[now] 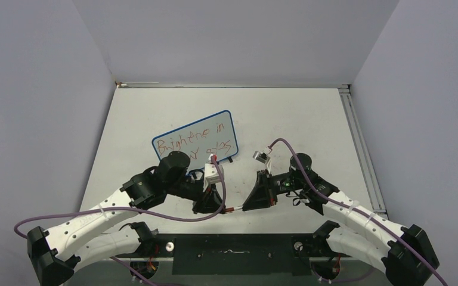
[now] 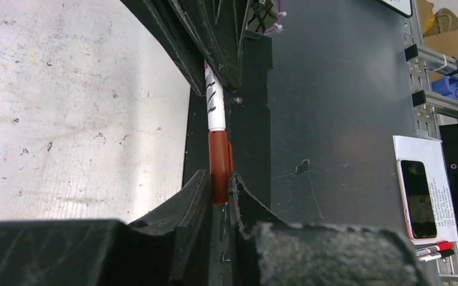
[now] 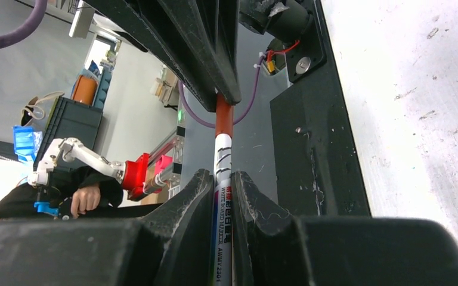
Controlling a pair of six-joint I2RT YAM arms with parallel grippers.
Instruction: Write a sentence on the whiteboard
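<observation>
A whiteboard [image 1: 185,132] with a blue frame lies tilted on the table. Red handwriting covers it, "in" among the words, and my left arm hides its lower edge. In front of it, a marker spans my two grippers. Its white barrel [image 3: 222,158] is held by my right gripper, shut on it. The red cap [image 2: 219,158] sits on the barrel and points to my left gripper. That gripper's fingers stand close on both sides of the cap; whether they press on it is unclear.
The table [image 1: 292,119] is bare to the right of the whiteboard. A black strip [image 1: 238,253] runs along the table's front edge. Beyond it lie a phone [image 2: 417,199] on paper and spare markers [image 2: 434,249]. Both grippers are very close together.
</observation>
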